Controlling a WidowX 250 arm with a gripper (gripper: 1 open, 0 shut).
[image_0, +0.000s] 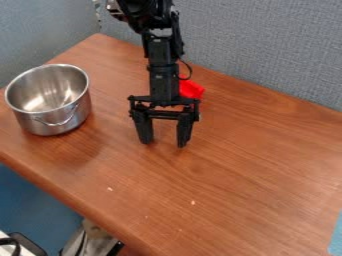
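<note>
My black gripper (164, 134) is low over the middle of the wooden table (241, 190), its two fingers pointing down and apart, with nothing visible between them. Behind it, a red object (191, 90) rests on the table, partly hidden by the arm. A steel pot (48, 95) stands at the left, clear of the gripper.
The table's front-left edge runs diagonally past the pot toward the bottom. The right and front of the tabletop are bare. A grey padded wall (267, 50) borders the back.
</note>
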